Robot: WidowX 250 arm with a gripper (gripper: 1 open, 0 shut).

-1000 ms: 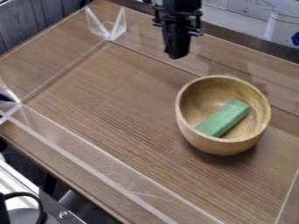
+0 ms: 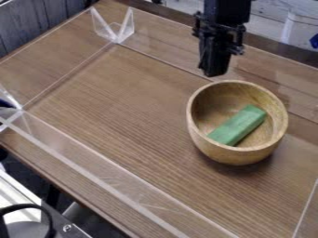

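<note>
A wooden bowl [image 2: 202,130] sits on the right of the wooden table, holding a green block [image 2: 237,125]. My black gripper [image 2: 213,71] hangs above the table just behind the bowl, pointing down. It looks shut, with nothing visible between its fingers.
The brown table [image 2: 112,112] is mostly clear, with clear plastic panels along its edges. A clear plastic piece [image 2: 113,28] stands at the back left. A dark blue object [image 2: 7,115] is partly cut off at the left edge, above some cables.
My gripper has moved toward the viewer and a little to the right, coming down the view nearer the bowl. The bowl and block have not moved.
</note>
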